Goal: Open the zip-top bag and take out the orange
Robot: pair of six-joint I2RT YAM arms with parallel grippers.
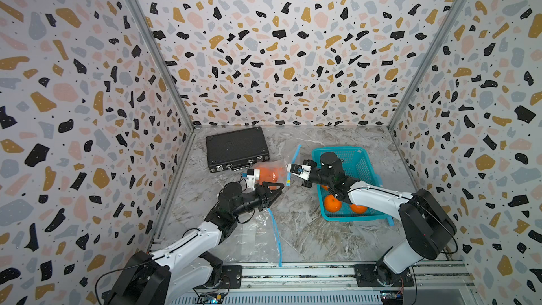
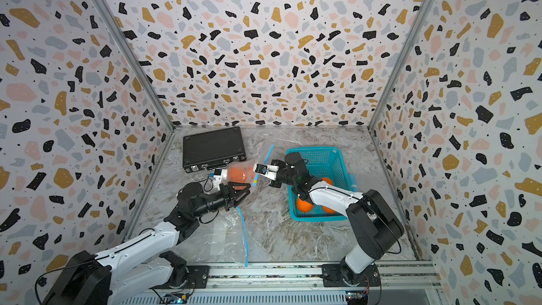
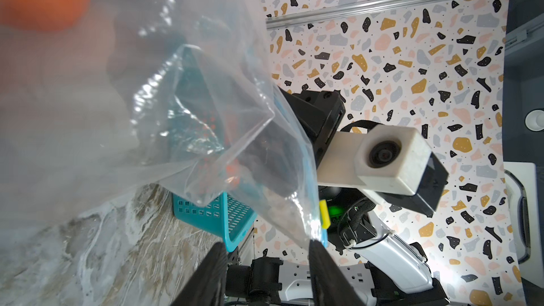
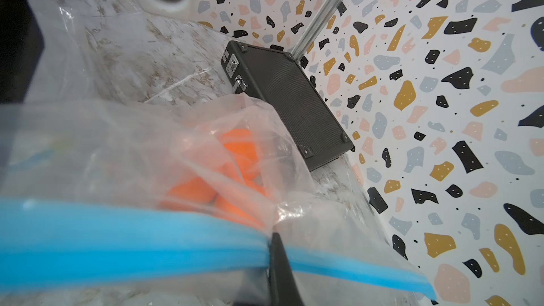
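Note:
A clear zip bag point(image 1: 265, 172) with orange fruit inside lies in front of the black case, its blue zip strip point(image 4: 130, 232) running across the right wrist view. My right gripper is shut on that strip, holding the bag's top edge up. My left gripper is at the bag's front, its two black fingers apart with no bag between them; the bag point(image 3: 141, 107) hangs just above them in the left wrist view.
A teal basket point(image 1: 369, 166) with oranges stands at the right. A black case point(image 1: 234, 144) lies at the back left. An empty clear bag point(image 1: 254, 237) with a blue strip lies at the front left.

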